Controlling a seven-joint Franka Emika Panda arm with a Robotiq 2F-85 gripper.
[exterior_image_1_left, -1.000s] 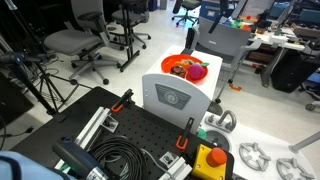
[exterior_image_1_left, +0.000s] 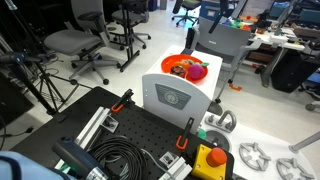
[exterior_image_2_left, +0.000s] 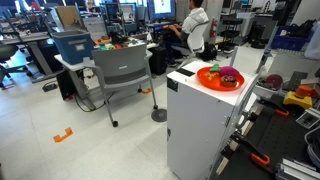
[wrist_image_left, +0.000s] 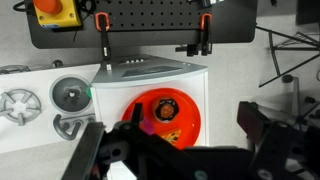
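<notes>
A red plate (exterior_image_1_left: 174, 61) rests on top of a white cabinet (exterior_image_1_left: 175, 97). On it lie a magenta piece (exterior_image_2_left: 230, 74), a small green piece (exterior_image_2_left: 214, 69) and, in the wrist view, a round brown piece (wrist_image_left: 165, 108) and an orange piece (wrist_image_left: 172, 137). My gripper is open above the plate (wrist_image_left: 193, 112), its dark fingers spread to either side at the bottom of the wrist view. Nothing shows between them. The magenta piece (wrist_image_left: 148, 127) is partly covered by the left finger in that view.
Beside the cabinet are a toy sink (wrist_image_left: 70, 95) and stove burners (wrist_image_left: 18, 106). A yellow box with a red button (exterior_image_1_left: 211, 161) stands at the black base's corner. Coiled black cable (exterior_image_1_left: 119, 158) lies on that base. Chairs (exterior_image_2_left: 122, 75) stand on the floor beyond.
</notes>
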